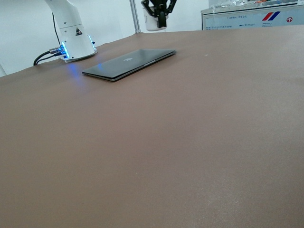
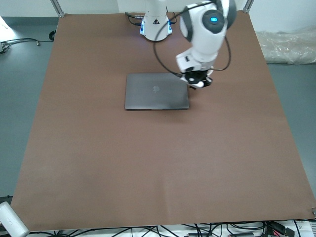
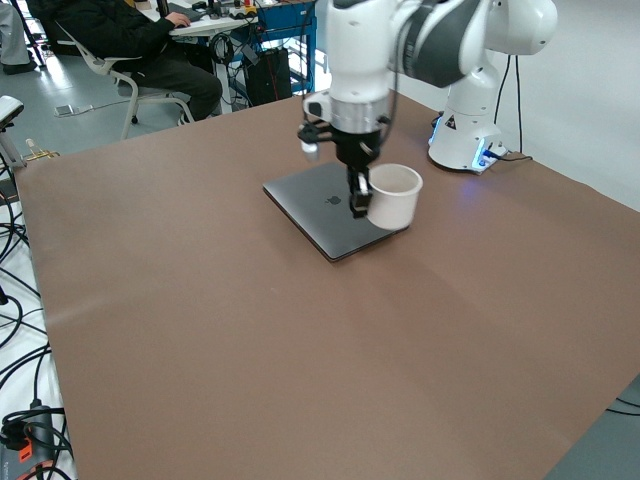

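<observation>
A closed grey laptop (image 2: pixel 156 98) lies on the brown table (image 2: pixel 163 163), also seen as a dark slab (image 1: pixel 121 66) in the top view. The arm's black gripper (image 3: pixel 360 190) hangs above the laptop's far-right part in the left view. In the right view a white cup (image 3: pixel 393 205) sits at the gripper's fingers, raised off the table, as the top view shows behind the gripper (image 1: pixel 160 14). Whether the fingers grip the cup's wall is hard to see, though it hangs with them.
The robot base (image 2: pixel 155 27) stands at the back edge beside its cables. Most of the table in front of and beside the laptop is clear. Cables run along the outside of the table edges, and a person sits at another desk in the right view.
</observation>
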